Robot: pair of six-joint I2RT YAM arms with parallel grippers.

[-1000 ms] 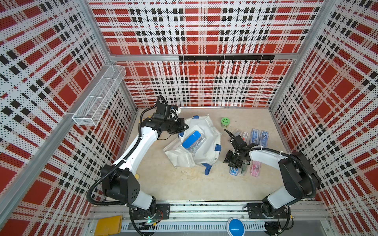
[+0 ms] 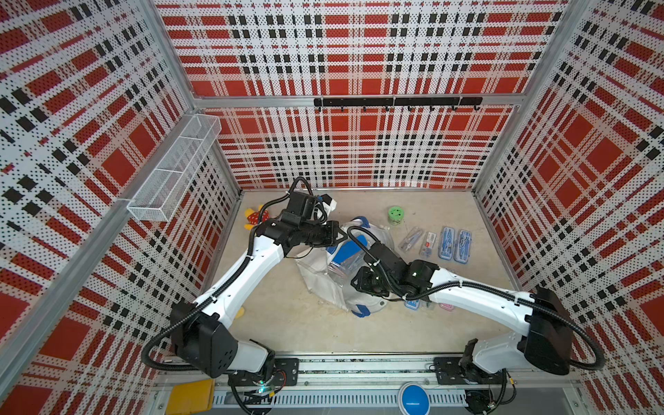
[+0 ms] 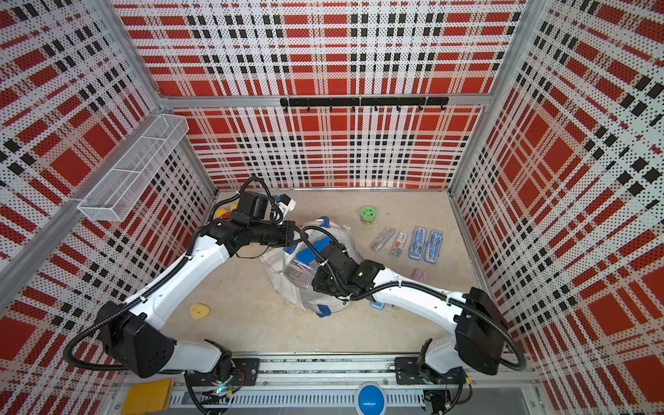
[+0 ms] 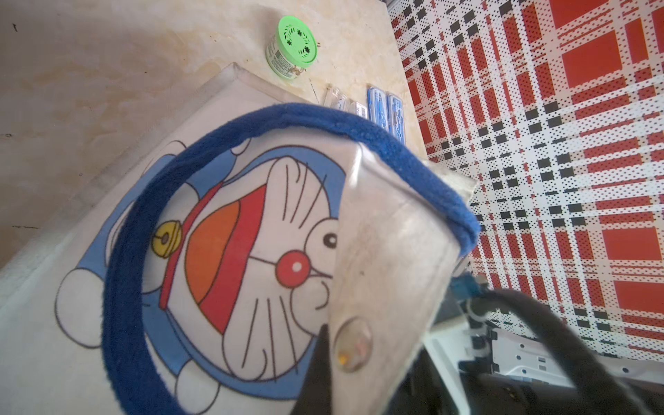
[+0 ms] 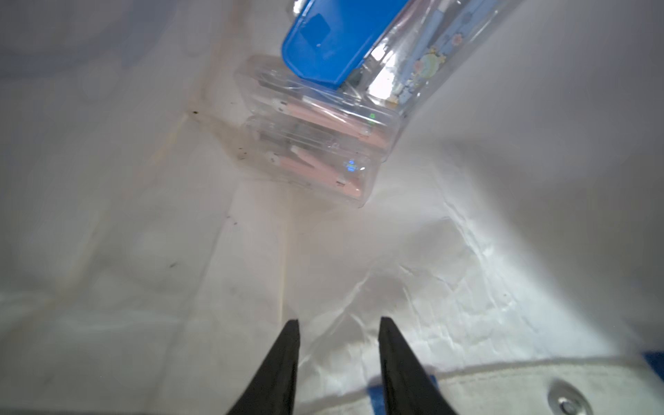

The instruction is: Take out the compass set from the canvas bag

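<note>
The white canvas bag (image 2: pixel 314 276) lies open mid-table. Inside it sit clear compass cases (image 5: pixel 311 166) with pink items, a blue case (image 5: pixel 339 34) and a clear case with blue pieces. My left gripper (image 2: pixel 334 233) is shut at the bag's upper-left edge, where the printed fabric with blue trim fills the left wrist view; its fingertips are hidden behind the fabric. My right gripper hangs over the bag's opening with its fingers apart and nothing between them, short of the cases.
Blue cases (image 2: pixel 454 243) and clear cases (image 2: pixel 420 240) lie at the right. A green tub (image 2: pixel 395 214) stands behind the bag. A yellow object (image 3: pixel 199 311) lies at front left. The front of the table is mostly clear.
My right gripper has moved left from the cases on the table to over the bag. My left gripper has shifted right and toward the front, and the bag's shape has shifted.
</note>
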